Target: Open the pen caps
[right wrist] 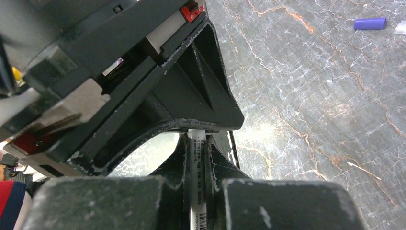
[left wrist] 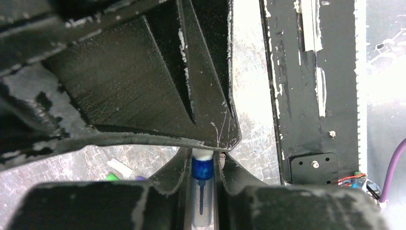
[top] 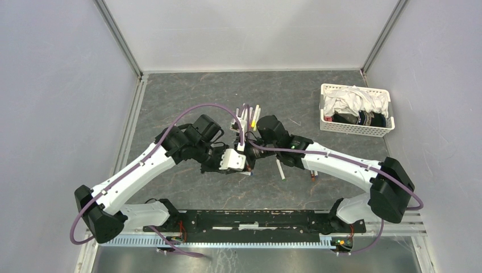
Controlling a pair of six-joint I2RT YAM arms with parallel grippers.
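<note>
Close together over the middle of the table, my two grippers meet around one pen. In the right wrist view its white printed barrel (right wrist: 197, 187) is gripped between the fingers of my right gripper, which is shut on it. The left wrist view shows the pen's blue section (left wrist: 202, 168) and a clear cap (left wrist: 202, 203) with a blue tip inside. These lie between the fingers of my left gripper; whether they press on the cap is unclear. From above, the arms hide most of this pen.
Several pens (top: 254, 118) lie in a group behind the grippers. A white pen (top: 281, 169) rests to the right of them, and a purple piece (right wrist: 369, 24) lies on the table. A white basket (top: 357, 130) holding cloth stands at the back right.
</note>
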